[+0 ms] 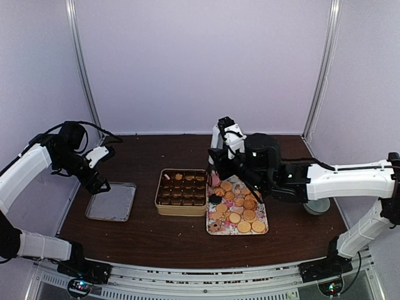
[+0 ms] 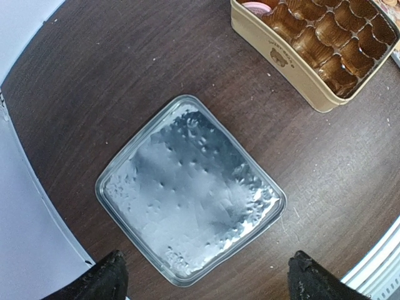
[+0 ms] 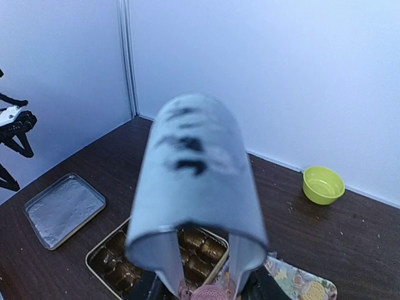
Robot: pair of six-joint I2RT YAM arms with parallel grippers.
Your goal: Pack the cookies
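The cookie box [image 1: 181,211], a tan tin with a brown compartment insert, stands mid-table with a few small cookies in its back row. A patterned tray [image 1: 219,232] of loose cookies lies right beside it. My right gripper is shut on pale tongs [image 3: 194,175]. Between the tong tips shows a pink cookie [image 3: 209,293], cut off at the frame's bottom edge. From above, this gripper is near the tray's back left corner, close to the box. My left gripper hangs open and empty over the silver square lid [image 2: 187,187].
A green bowl [image 3: 322,185] stands at the back, hidden by the right arm from above. A pale bowl [image 1: 317,206] sits under the right forearm. Bare table [image 1: 144,247] runs along the front and between lid and box.
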